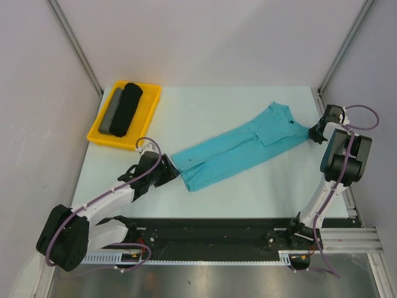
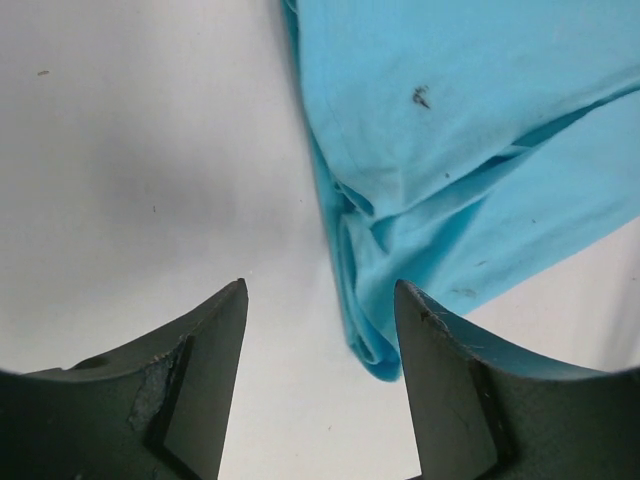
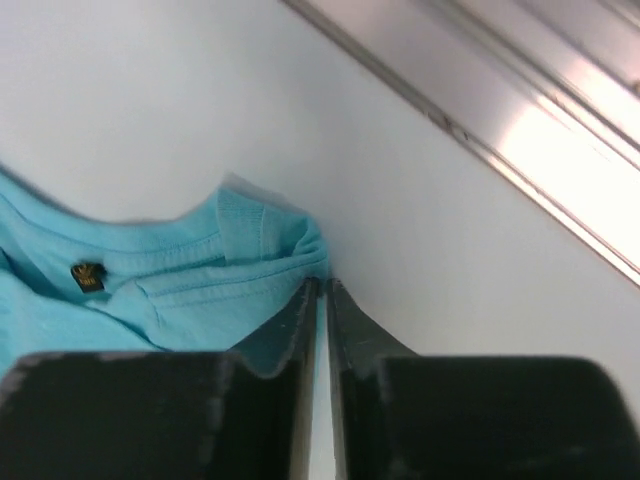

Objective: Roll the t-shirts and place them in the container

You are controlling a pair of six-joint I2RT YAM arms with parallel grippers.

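A light blue T-shirt (image 1: 239,148), folded into a long strip, lies slantwise across the white table. At its right end my right gripper (image 1: 312,135) pinches a corner. The right wrist view shows that gripper with its fingertips close together on the shirt's edge (image 3: 225,290), near the collar and a small dark label (image 3: 88,276). My left gripper is open with nothing between its fingers, just short of the shirt's left end (image 2: 370,300). From above, the left gripper (image 1: 176,172) overlaps that end.
A yellow tray (image 1: 147,112) at the back left holds a black roll (image 1: 126,109) and a grey roll (image 1: 110,110). Bare table (image 1: 205,105) shows behind and in front of the shirt. My right gripper is close to the table's right edge.
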